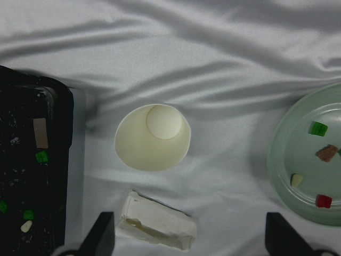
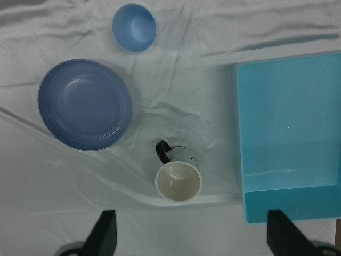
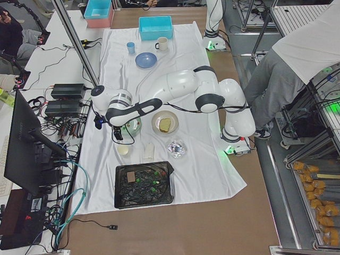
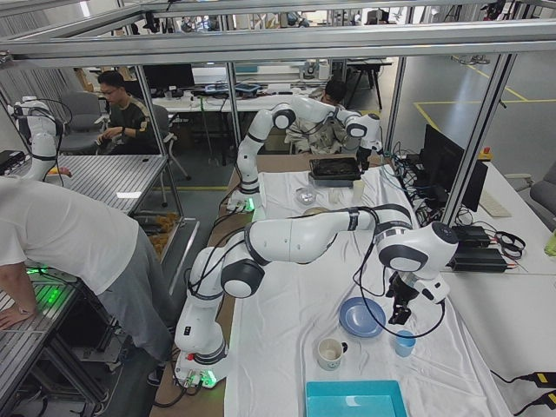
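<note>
In the left wrist view, my open left gripper is above a cream cup (image 1: 152, 141), a crumpled white packet (image 1: 157, 224) and a green plate (image 1: 287, 165) with small coloured pieces. A black tray (image 1: 56, 176) lies left of the cup, also holding small pieces. In the right wrist view, my open right gripper hangs over the cloth near a dark-handled mug (image 2: 192, 157), a blue plate (image 2: 84, 104), a blue cup (image 2: 134, 28) and a turquoise bin (image 2: 287, 106). Nothing shows between either gripper's fingers.
A beige plate (image 3: 164, 114) with a yellow square and a shiny clear dish (image 3: 176, 148) stand mid-table. Monitors (image 3: 24, 149), cables and frame posts line one side. A person (image 4: 78, 252) stands beside the other side.
</note>
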